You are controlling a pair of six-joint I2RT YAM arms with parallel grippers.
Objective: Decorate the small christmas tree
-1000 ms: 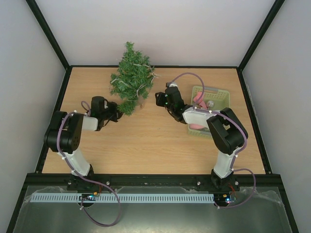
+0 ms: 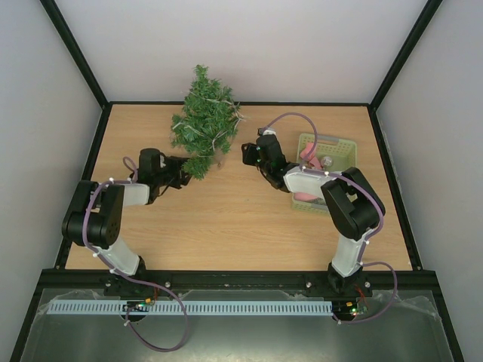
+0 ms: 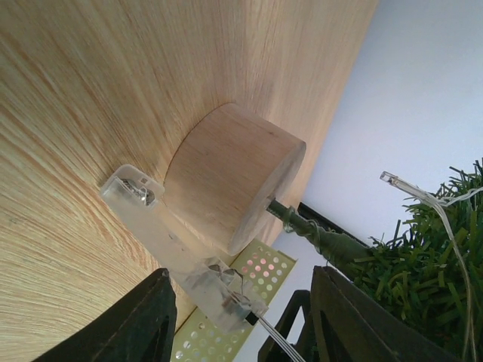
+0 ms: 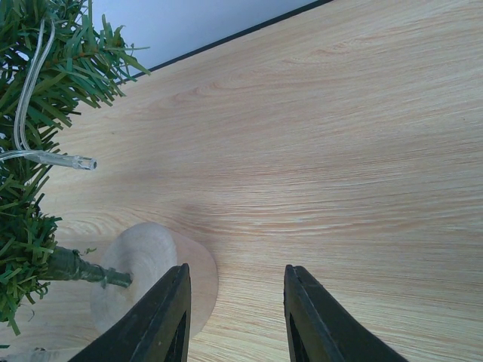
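The small green tree (image 2: 204,113) stands at the back centre of the table, a light string in its branches. Its wooden base (image 3: 223,166) shows in the left wrist view, with a clear plastic piece (image 3: 143,219) and a wire lying beside it. My left gripper is open by the tree's foot, over that clear piece. My right gripper stands open to the right of the tree, with bare wood between its fingers; the tree base (image 4: 196,271) is just left of them.
A pale green basket (image 2: 343,151) holding pink items and a silver ball sits at the right, partly under the right arm. The front middle of the table is clear. Walls border the table at back and sides.
My left arm has shifted slightly toward the left and front since a second ago. The right arm and the tree show no visible movement.
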